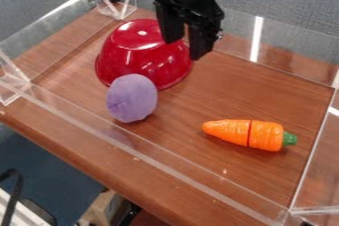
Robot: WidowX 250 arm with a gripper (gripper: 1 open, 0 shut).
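Note:
My black gripper [187, 34] hangs at the top centre with its two fingers parted and nothing seen between them, over the back right of a red upturned bowl [133, 59]. A purple egg-shaped object [131, 98] lies in front of the bowl. An orange toy carrot [241, 132] with a green tip lies on the wooden table to the right.
Clear plastic walls [257, 37] border the wooden work surface [199, 170] on its sides. The middle right of the surface, behind the carrot, is clear. A grey wall stands at the back, and the floor shows at the lower left.

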